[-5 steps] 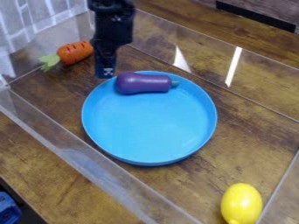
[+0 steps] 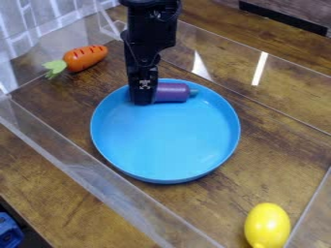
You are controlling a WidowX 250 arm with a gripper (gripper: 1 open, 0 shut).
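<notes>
A purple eggplant lies on the back part of a round blue plate. My black gripper is open and hangs over the left end of the eggplant, hiding part of it; whether the fingers touch it I cannot tell.
An orange carrot with green leaves lies at the back left. A yellow lemon-like object sits at the front right. Clear walls edge the wooden surface, and a small blue object shows at the lower left corner.
My gripper has moved toward the viewer and down, onto the left part of the eggplant, which it now partly hides. The other objects look unmoved.
</notes>
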